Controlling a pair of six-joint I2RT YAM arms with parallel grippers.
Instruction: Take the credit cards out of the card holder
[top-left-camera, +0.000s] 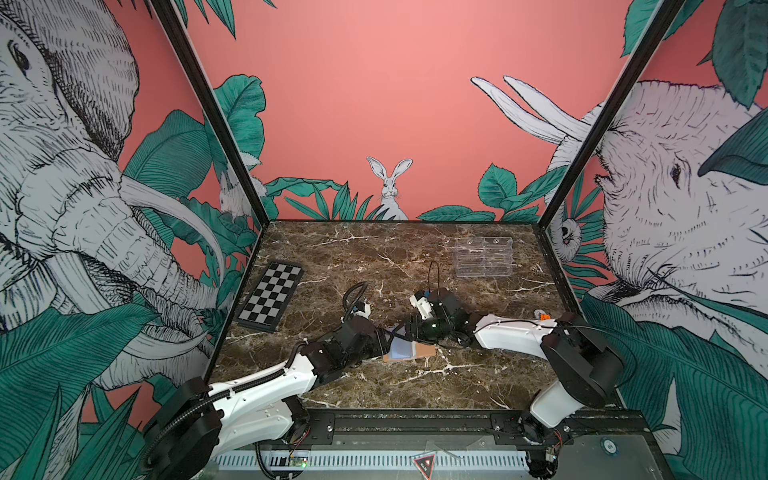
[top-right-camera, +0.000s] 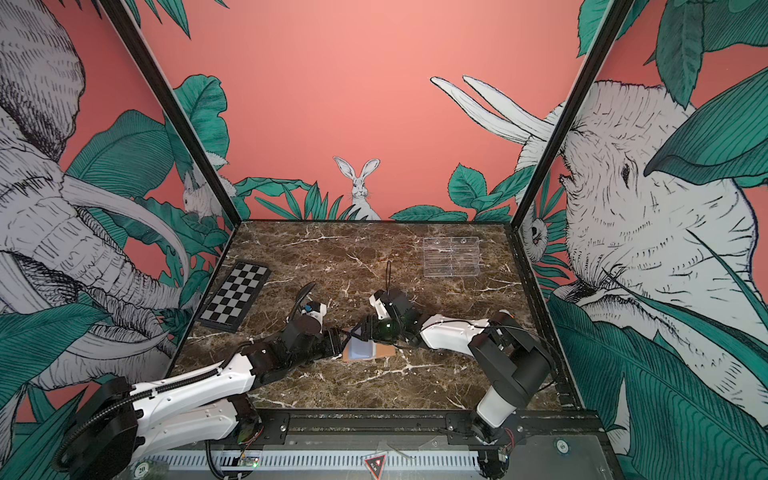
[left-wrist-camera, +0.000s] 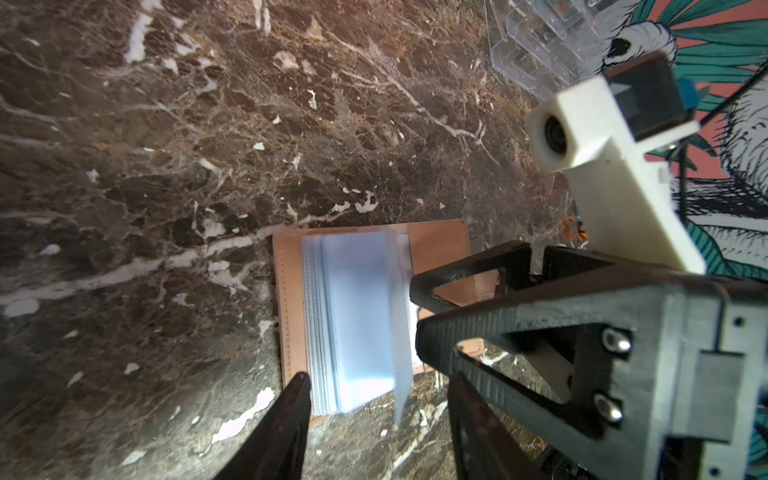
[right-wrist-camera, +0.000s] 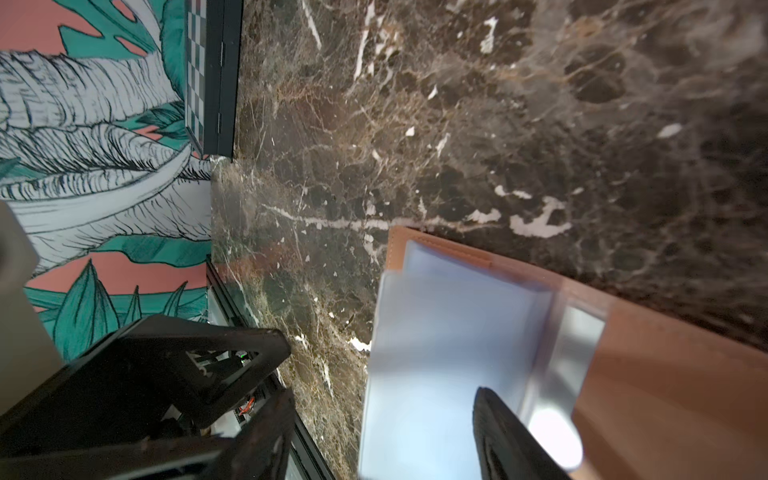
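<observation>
The card holder, with its tan cover spread open, lies on the marble table near the front middle. Its pale blue, translucent sleeves are stacked on the left half, and one leaf stands raised edge-on in the left wrist view. Above the near edge, my left gripper has its fingers apart. My right gripper is open over the pale sleeves, which pass below and between its fingers in the right wrist view. From the left, the right fingers appear beside the raised leaf. No separate card can be made out.
A checkered board lies at the table's left side. A clear compartment box stands at the back right, and a small orange item lies near the right edge. The back middle is free.
</observation>
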